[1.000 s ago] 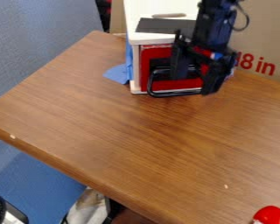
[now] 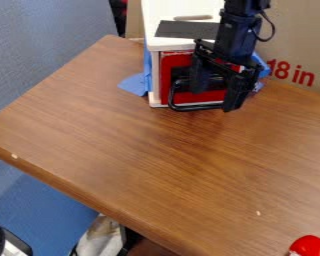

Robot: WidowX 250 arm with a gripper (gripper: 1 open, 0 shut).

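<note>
My black gripper (image 2: 219, 82) is at the front of a white box-like appliance (image 2: 168, 28) with a red front panel (image 2: 176, 62), standing at the back of the wooden table. A black loop-shaped handle (image 2: 179, 106) sticks out low from the red front, just under and left of my gripper. The gripper's body hides much of the panel, and I cannot tell whether its fingers hold the handle.
A cardboard box (image 2: 302, 60) stands behind. A blue cloth (image 2: 133, 84) lies left of the appliance. A red object (image 2: 310, 246) is at the bottom right corner. The middle and left of the table (image 2: 123, 170) are otherwise clear.
My gripper has shifted slightly left from where it was about a second ago. The appliance has stayed in place.
</note>
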